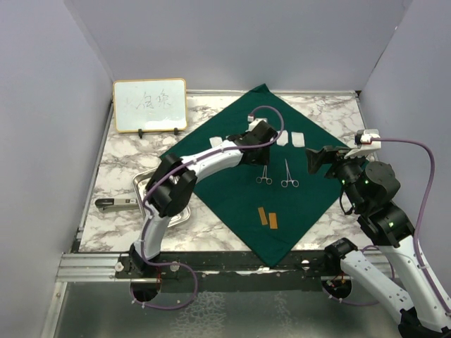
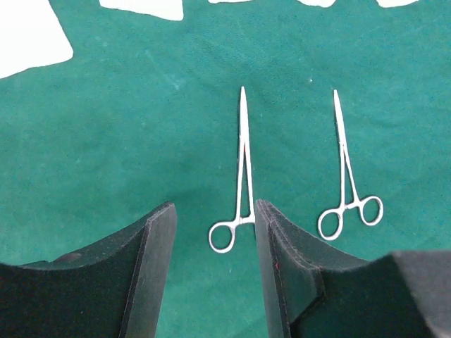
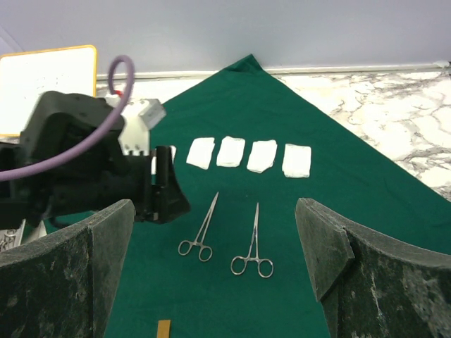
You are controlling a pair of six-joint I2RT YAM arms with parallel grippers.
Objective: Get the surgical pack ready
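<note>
Two forceps lie on the green drape [image 1: 236, 218]: the left one [image 2: 239, 222] is seen just beyond the fingertips of my open left gripper in the left wrist view, the other [image 2: 342, 206] to its right. A row of white gauze squares [image 3: 297, 160] lies behind them, some hidden by the left arm. Two tan strips [image 1: 273, 220] lie nearer the front. My right gripper stands open at the right side, nothing between its fingers.
A steel tray [image 1: 180, 217] at the left is partly hidden by the left arm. A whiteboard [image 1: 150, 105] stands at the back left. The front of the drape is largely clear.
</note>
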